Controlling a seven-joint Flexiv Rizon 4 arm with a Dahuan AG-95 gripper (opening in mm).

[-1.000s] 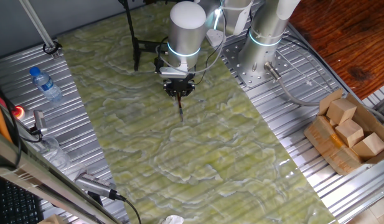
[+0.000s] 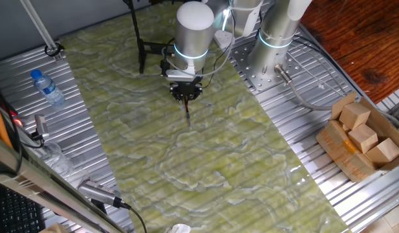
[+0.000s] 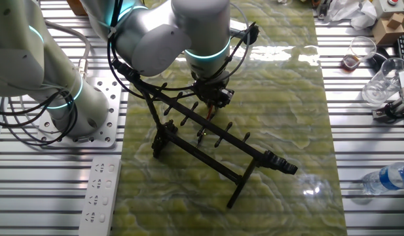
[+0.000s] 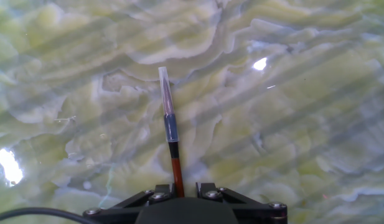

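Observation:
A brush [image 4: 171, 127] with a reddish-brown handle, a dark collar and a clear cap over its tip extends from my gripper. The handle's upper end disappears between the fingers, which appear shut on it. In exterior view 1 the gripper [image 2: 186, 95] points down over the green marbled mat, and the brush [image 2: 188, 115] hangs below it. Exterior view 2 shows a black rack [image 3: 211, 160] with a row of pegs, partly in front of the brush [image 3: 202, 134]. How high the brush tip is above the mat is unclear.
In exterior view 1, a water bottle [image 2: 48, 88] stands upright at the left and a cardboard box [image 2: 341, 152] of wooden blocks stands at the right. A metal-bodied device [image 2: 99, 193] sits by the mat's lower left edge. Most of the green mat [image 2: 205, 168] is clear.
The arm, gripper and brush stay in the same place. Only the red light at the left edge looks dimmer and partly hidden now.

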